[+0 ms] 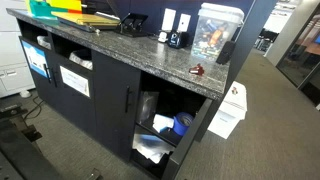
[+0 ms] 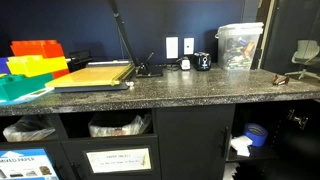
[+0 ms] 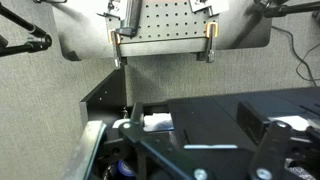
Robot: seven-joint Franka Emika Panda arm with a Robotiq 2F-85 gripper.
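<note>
Seen in the wrist view, my gripper stands open, its dark fingers wide apart and nothing visible between them. Beneath it are the dark cabinet and a white item [image 3: 157, 122]. Neither exterior view shows the gripper clearly. The cabinet's right-hand door [image 1: 190, 140] hangs open. Inside, a blue round object [image 1: 182, 123] sits on the shelf, with white crumpled material [image 1: 150, 147] lower down; exterior view 2 also shows the blue object [image 2: 256, 133].
On the speckled counter [image 2: 190, 91] stand a clear bin [image 2: 237, 47], a black mug-like item [image 2: 203, 62], a paper cutter [image 2: 95, 77] and large toy bricks [image 2: 35, 65]. A small brown object [image 1: 197, 69] lies near the right end. A perforated metal table [image 3: 175, 30] borders the carpet.
</note>
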